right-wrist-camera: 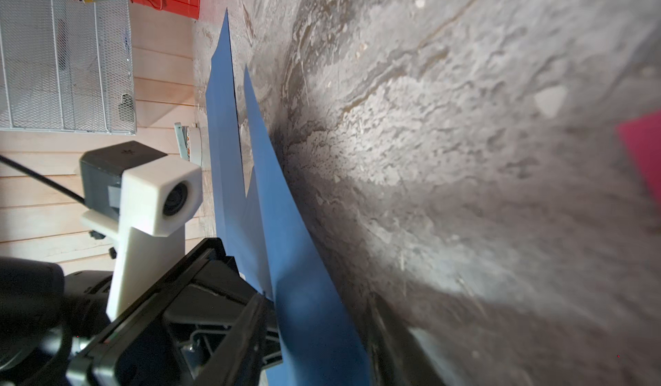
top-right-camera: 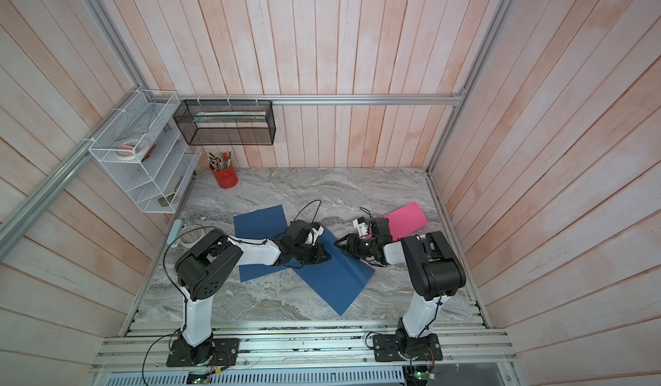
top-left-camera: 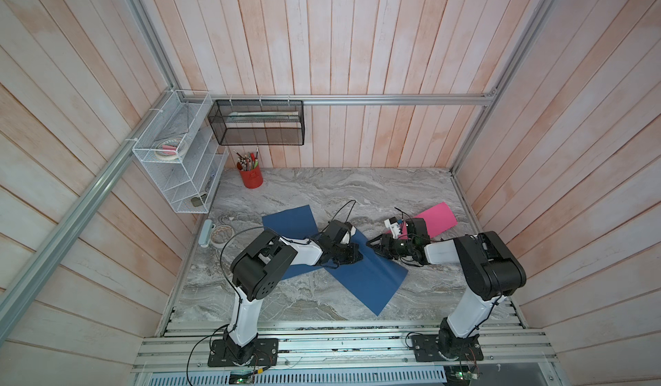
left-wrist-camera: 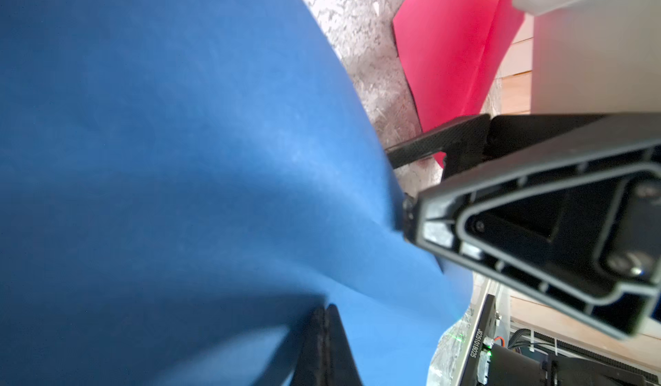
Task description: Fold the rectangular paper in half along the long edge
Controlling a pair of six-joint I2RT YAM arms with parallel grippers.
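A blue rectangular paper [top-left-camera: 371,282] lies slanted on the table under both grippers. It bulges in a soft ridge, clearest in the left wrist view. My left gripper is shut with its tips down on the paper; nothing shows gripped between them. At the paper's right edge stands my right gripper [top-left-camera: 375,243], open. The right wrist view shows the raised blue edge [right-wrist-camera: 296,269] passing between its blurred fingers. Left of it, partly under my left arm, lies another blue sheet [top-left-camera: 289,220].
A folded pink sheet [top-left-camera: 438,218] lies behind my right gripper. At the back left stand a red pencil pot [top-left-camera: 252,177] and a white wire rack [top-left-camera: 182,169]. The back middle of the table is bare.
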